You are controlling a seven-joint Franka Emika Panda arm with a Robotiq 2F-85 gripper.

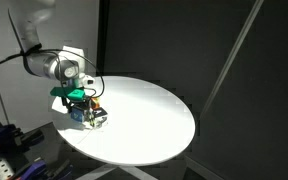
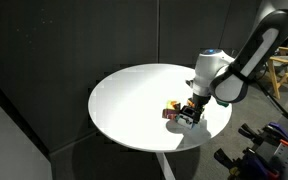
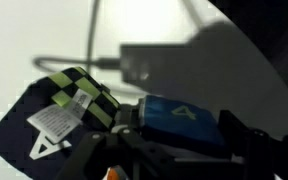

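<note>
In the wrist view a blue block [image 3: 184,122] with a yellow-green 4 on its face lies between the dark fingers of my gripper. Whether both fingers press against the block is hard to make out. The same view has a black cloth-like item [image 3: 52,122] at left, with a checkered patch and a white letter A. From exterior view 1, the gripper [image 1: 90,99] is low over the near left part of the table, among small colored items. Exterior view 2 has my gripper [image 2: 191,116] near the table edge, its fingers too small to read.
A round white table [image 1: 144,115] is mostly bare away from the small items. An orange-red item [image 2: 170,108] is close beside the gripper. Behind the arm stands a wooden chair, at the right of exterior view 2.
</note>
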